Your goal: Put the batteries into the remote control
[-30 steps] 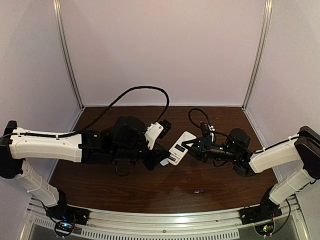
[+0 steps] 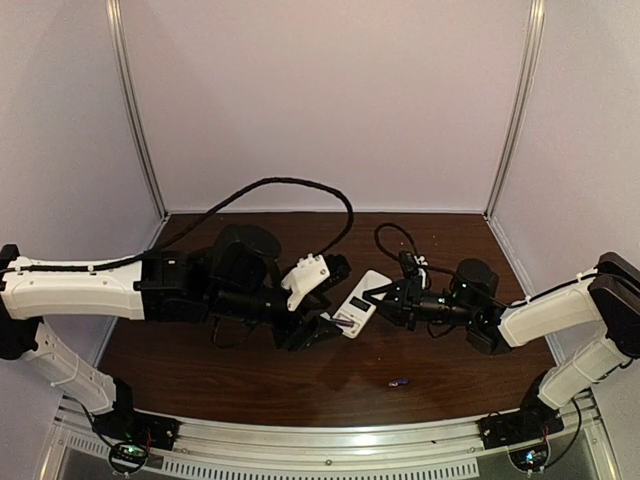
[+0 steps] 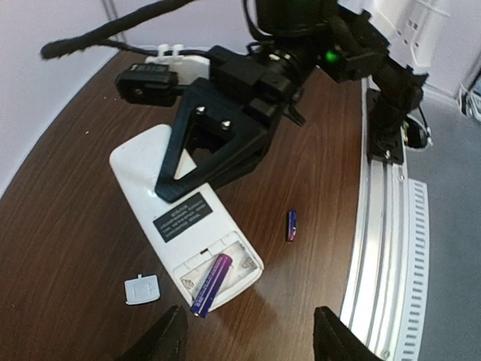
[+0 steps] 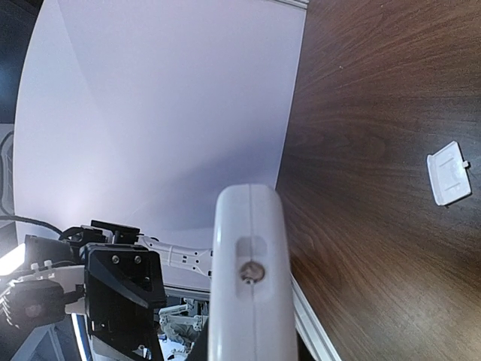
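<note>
My right gripper point(image 2: 382, 293) is shut on the white remote point(image 3: 180, 218), holding it tilted above the table, battery compartment exposed. A purple battery point(image 3: 210, 286) lies askew across that compartment, its lower end over the rim. My left gripper stands open beside it, fingers apart with nothing visible between them. A second battery point(image 2: 398, 382) lies on the table toward the front. The battery cover lies on the table, also visible below-left of the remote in the left wrist view. The remote's white end fills the lower middle of the right wrist view.
The dark wooden table point(image 2: 200, 370) is mostly bare around the arms. White walls enclose the back and sides, and a metal rail point(image 2: 330, 430) runs along the front edge.
My left gripper shifted a little toward the front near the remote's lower end. The remote moved slightly downward in the top view.
</note>
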